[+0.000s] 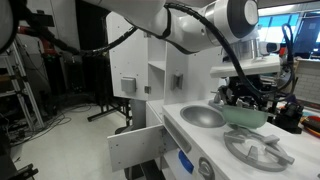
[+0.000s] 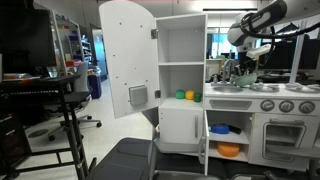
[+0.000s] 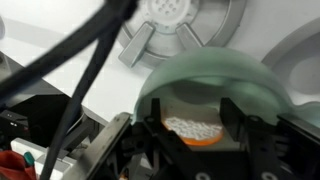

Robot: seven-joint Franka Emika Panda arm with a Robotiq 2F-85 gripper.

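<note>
A pale green bowl (image 1: 245,117) is at the stove end of the white counter, just behind the near grey burner (image 1: 258,150). My gripper (image 1: 243,98) points down into it. In the wrist view the bowl's curved rim (image 3: 205,63) surrounds the fingers. An orange-and-white object (image 3: 192,127) shows inside, between the two dark fingers. The gripper appears shut on this object, though the contact is dark and partly hidden. Whether the bowl rests on a burner cannot be made out.
A round metal sink (image 1: 202,116) lies left of the bowl. A dark device and red items sit beyond the counter's far right side. Below, a cabinet door (image 1: 136,148) hangs open. An orange bowl (image 2: 229,150) stands on a lower shelf.
</note>
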